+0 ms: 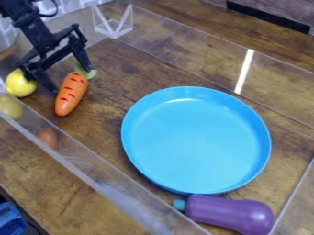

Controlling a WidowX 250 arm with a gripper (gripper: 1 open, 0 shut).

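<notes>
My black gripper hangs at the top left, its fingers low beside an orange toy carrot, whose green leaves point toward the back. A yellow lemon lies left of the carrot. I cannot tell whether the fingers are open or shut, or whether they touch the carrot.
A large blue plate fills the middle right. A purple eggplant lies at the front right. Clear low walls edge the wooden surface, which is free at the back.
</notes>
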